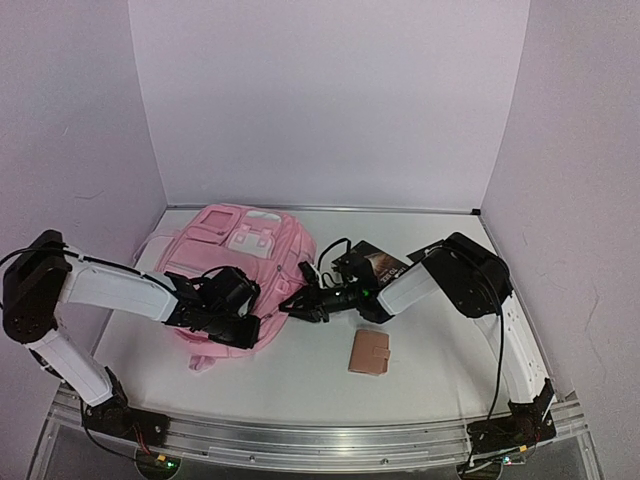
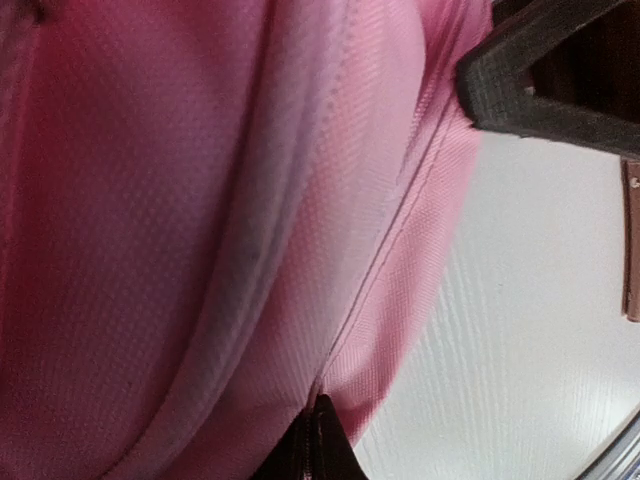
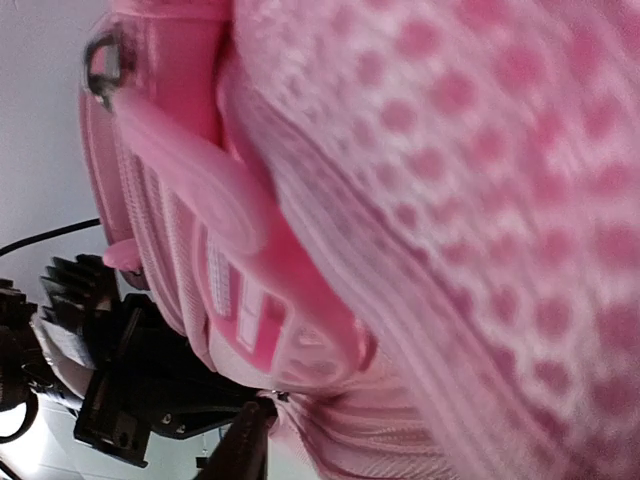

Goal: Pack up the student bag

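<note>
The pink student bag [image 1: 210, 255] lies on the left half of the table. At its front right edge my left gripper appears shut on a fold of pink fabric along a seam. In the right wrist view, creases run out from this left gripper's tip. My right gripper [image 1: 290, 308] is at the bag's right edge, close to the left one. Only a dark finger [image 3: 245, 445] of the right gripper shows low in its own view, so its grip is hidden.
A brown notebook [image 1: 369, 353] lies on the table right of the bag. Behind the right arm is a dark book [image 1: 385, 264] with printed lettering, partly covered. The front right of the table [image 1: 300, 385] is clear.
</note>
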